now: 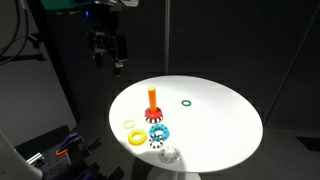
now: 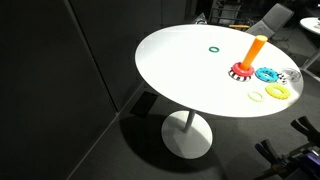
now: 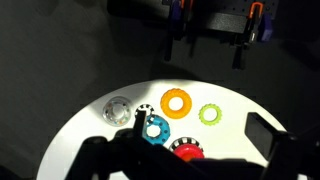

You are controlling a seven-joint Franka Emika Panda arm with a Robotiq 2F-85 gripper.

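Observation:
My gripper [image 1: 108, 64] hangs high at the left, well above the table and apart from everything on it. In the wrist view its fingers [image 3: 268, 136] stand wide apart, open and empty. An upright orange peg [image 1: 152, 100] rises from a red ring [image 1: 153, 115] with a black-and-white edge. In front of it lie a blue ring [image 1: 159, 131], a yellow-orange ring [image 1: 137, 137], a small black-and-white ring [image 3: 144, 110] and a clear ring [image 3: 117, 110]. A thin yellow-green ring [image 3: 210, 114] is to one side. Farther back rests a thin dark green ring [image 2: 213, 49].
The round white table [image 1: 220, 130] is bare across its right side in exterior view 1. Dark stand parts with coloured cables [image 1: 70, 144] are near its left edge. Chairs show behind the table in exterior view 2.

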